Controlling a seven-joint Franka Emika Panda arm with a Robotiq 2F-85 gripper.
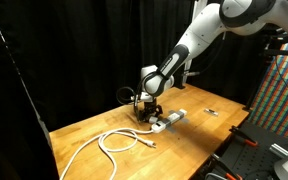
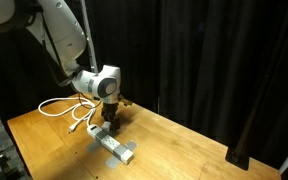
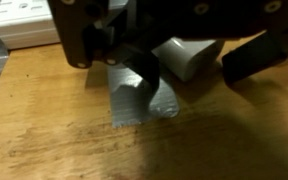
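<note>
A white power strip (image 2: 112, 145) lies on the wooden table, with grey tape at its sides. My gripper (image 1: 148, 119) is low over the table by the far end of the strip. In the wrist view its dark fingers (image 3: 134, 62) stand apart, and a small pale rounded piece (image 3: 189, 57) shows between them. Whether either finger touches that piece, I cannot tell. Silver tape (image 3: 139, 102) lies on the wood just under the left finger. Part of the strip is visible at the upper left of the wrist view.
A white cable (image 1: 106, 142) loops across the table to the left of the strip, its plug end near it. A small light object (image 1: 211, 112) lies to the right. Black curtain (image 2: 199, 70) hangs behind; the wood right of the strip (image 2: 184, 145) is otherwise bare.
</note>
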